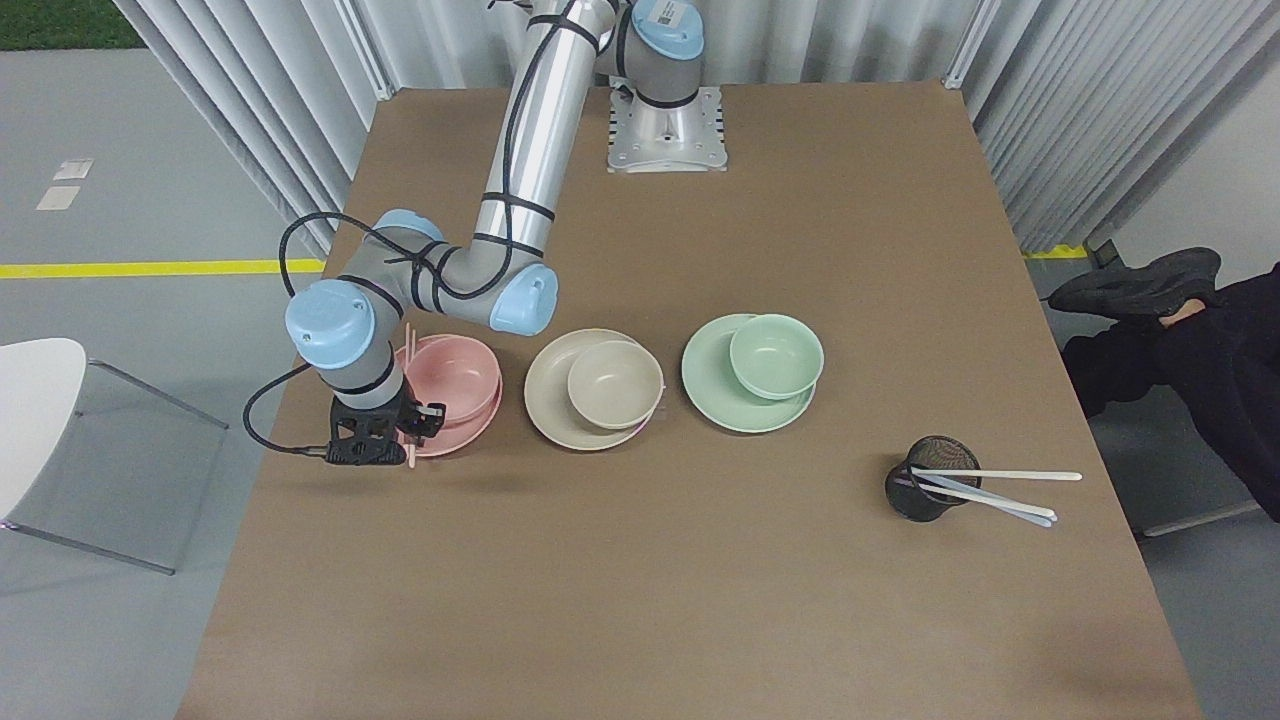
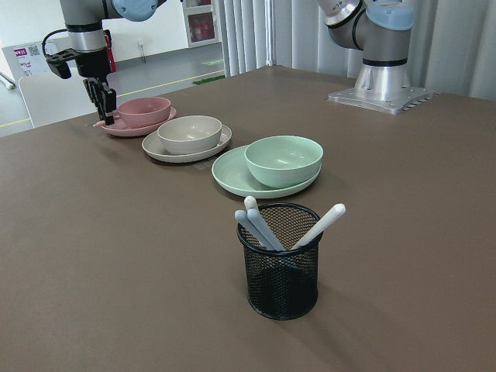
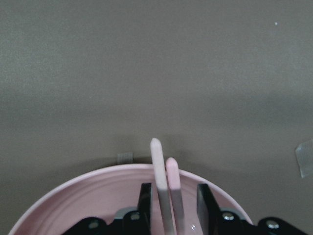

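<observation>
My gripper stands open over the pink plate [image 3: 112,196], its two black fingers on either side of a pair of chopsticks, one light pink and one whitish [image 3: 159,171], that lie on the plate. In the front view it is at the left of the table, beside the pink bowl [image 1: 456,374] on its plate. In the left view it reaches down at the far end by the pink bowl [image 2: 143,108].
A cream bowl [image 1: 614,384] on its plate and a green bowl [image 1: 775,355] on its plate stand to the right. A black mesh cup [image 1: 912,498] with several chopsticks is further right. The front of the table is clear.
</observation>
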